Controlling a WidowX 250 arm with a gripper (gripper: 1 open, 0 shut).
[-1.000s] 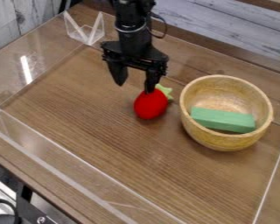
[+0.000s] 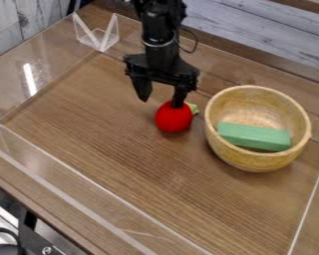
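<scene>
My black gripper (image 2: 161, 84) hangs open at the top centre, its two fingers spread just above and behind a red round object (image 2: 173, 119) on the wooden table (image 2: 109, 169). A small green bit shows at the red object's upper right, by the right fingertip. Nothing clear shows between the fingers.
A wooden bowl (image 2: 218, 151) on the right holds a green block (image 2: 253, 136). Clear plastic fixtures sit along the left edge and top left. The front and left of the table are otherwise bare.
My gripper has moved slightly right and down in the picture, toward the red object, which now looks rounder and sits slightly further right.
</scene>
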